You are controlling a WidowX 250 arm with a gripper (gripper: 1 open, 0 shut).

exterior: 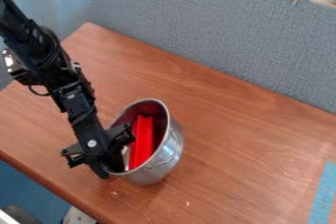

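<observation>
A silver metal pot point(167, 164) is tipped to the left, towards my gripper, over the wooden table near its front left, with a red object point(141, 140) inside. My black gripper point(116, 153) is at the pot's left side, shut on the pot's rim; its fingertips are partly hidden against the pot.
The wooden table point(250, 169) is clear to the right and behind, apart from a blue tape strip point(323, 194) at the right edge. A grey padded partition point(210, 36) runs along the back. The table's edge is at the lower left.
</observation>
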